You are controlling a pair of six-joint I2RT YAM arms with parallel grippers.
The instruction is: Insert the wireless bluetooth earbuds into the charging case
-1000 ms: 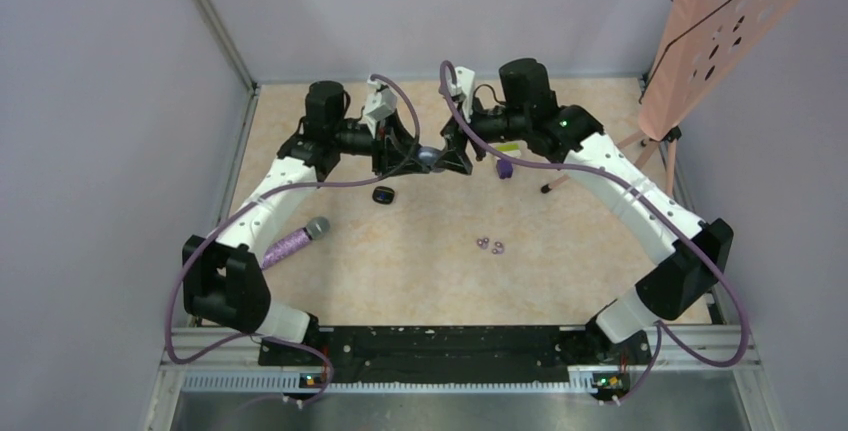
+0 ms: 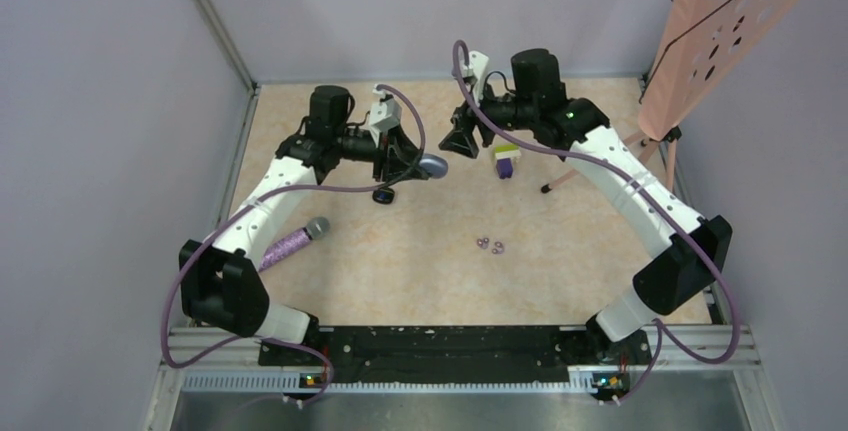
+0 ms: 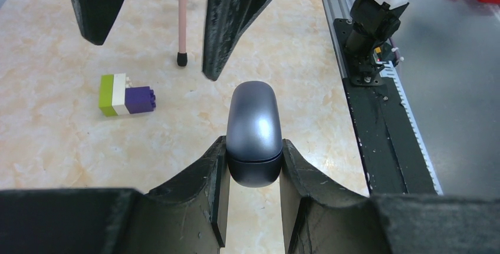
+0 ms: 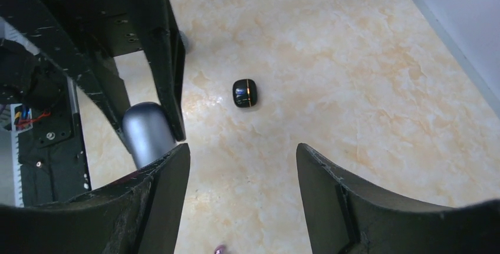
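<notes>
A smooth grey-blue rounded case [image 2: 433, 165], apparently the charging case, is pinched in my left gripper, which is shut on it above the table. In the left wrist view a dark seam crosses the case near its gripped end, and no gap shows there. My right gripper stands open, with nothing between its fingers, to the right of the case and apart from it. Several tiny pinkish-purple pieces [image 2: 489, 245] lie on the table; at this size I cannot tell whether they are earbuds.
A small black box [image 4: 244, 93] lies below the left gripper. Just to the right of the right gripper's fingertips sits a green, white and purple block [image 3: 125, 95]. A glittery purple microphone [image 2: 293, 242] lies at left; a pink stand [image 3: 182, 24] occupies the right. The front middle is mostly clear.
My right gripper was close against the case; it has drawn away to the right, leaving a gap. The left gripper has shifted slightly right and still holds the case.
</notes>
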